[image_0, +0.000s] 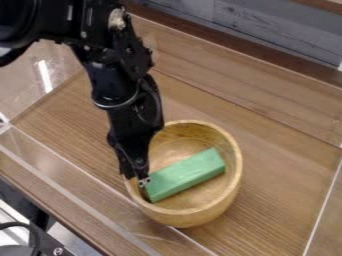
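Observation:
A wooden bowl (206, 211) sits on the wooden table, with a green rectangular block (185, 174) lying inside it. My black gripper (139, 172) hangs at the bowl's left rim, beside the block's left end. Its fingertips look close together, and I see nothing clearly held between them. The arm hides part of the table behind it.
The wooden table (267, 120) is clear to the right of and behind the bowl. A grey plank wall runs along the back right. A black cable lies at the lower left edge.

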